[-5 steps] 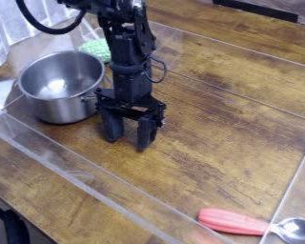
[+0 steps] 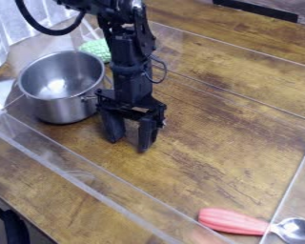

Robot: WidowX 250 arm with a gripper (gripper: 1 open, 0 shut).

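Observation:
My black gripper [image 2: 127, 129] points down at the wooden table, just right of a steel bowl [image 2: 53, 86]. Its two fingers reach near the tabletop, open with nothing between them. A spoon [image 2: 244, 221] with a pink handle lies at the bottom right, well away from the gripper.
A green textured item [image 2: 94, 48] sits behind the bowl by a white cloth. Clear plastic barriers edge the work area on the left, back and right. The wooden table [image 2: 219, 133] is bare across its middle.

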